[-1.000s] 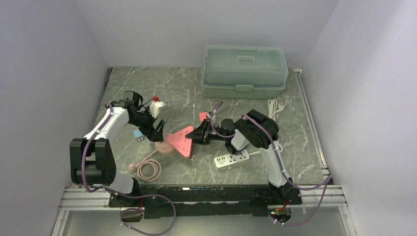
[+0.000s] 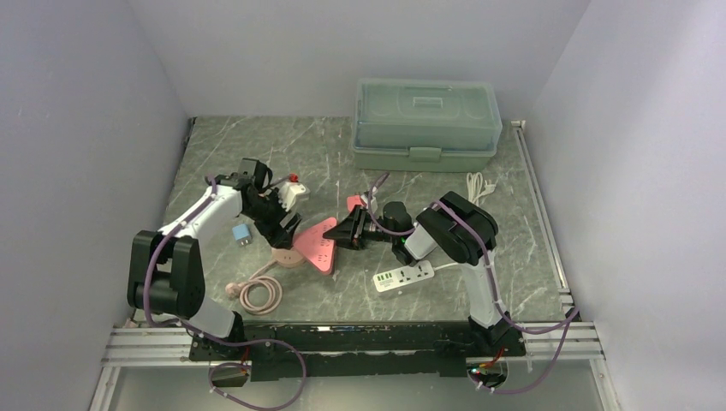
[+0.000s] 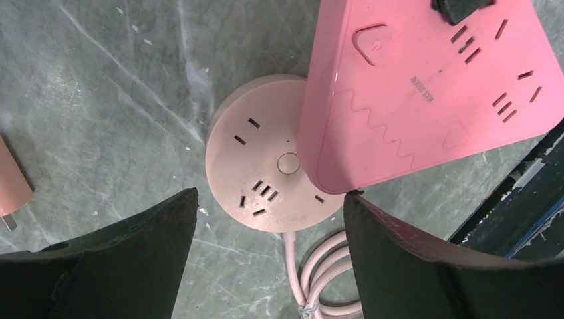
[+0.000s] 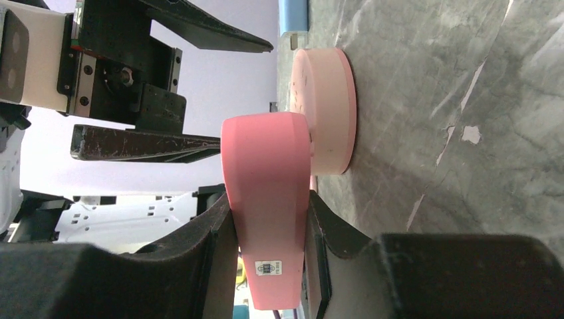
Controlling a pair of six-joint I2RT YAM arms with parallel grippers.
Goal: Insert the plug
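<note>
The pink triangular power strip (image 4: 266,193) is pinched by my right gripper (image 2: 331,236), one finger on each side. In the left wrist view this strip (image 3: 425,93) overlaps the round beige socket (image 3: 239,166); whether they touch I cannot tell. My left gripper stands open beside the round socket, its fingers spread and empty. A beige plug (image 2: 232,290) lies on the table at the end of the socket's coiled cord (image 2: 260,297). Left of the left gripper is a blue adapter (image 2: 241,234). Cut off in the left wrist view is a peach-coloured piece (image 3: 12,179) with a metal prong.
A white power strip (image 2: 403,276) lies in front of the right arm. The green lidded box (image 2: 425,128) occupies the back, with a white cord (image 2: 476,187) in front of its right end. Behind the right gripper sits a small pink object (image 2: 354,202). Back left is bare table.
My left gripper has shifted right, toward the pink strip, over the last second. The right arm has moved slightly at the elbow, while the strip stays nearly in place.
</note>
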